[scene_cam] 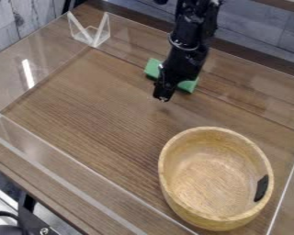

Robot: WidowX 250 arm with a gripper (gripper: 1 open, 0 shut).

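Observation:
My black gripper point(164, 88) is low over the wooden table at the upper middle, in front of a green object point(186, 85) that it partly hides. The gripper looks shut, with nothing visible between its fingers; whether it touches the green object is unclear.
A large beige round bowl point(215, 138) with a dark handle patch fills the lower right of the table. A clear plastic V-shaped stand stands at the back left corner. The middle and left of the table are clear.

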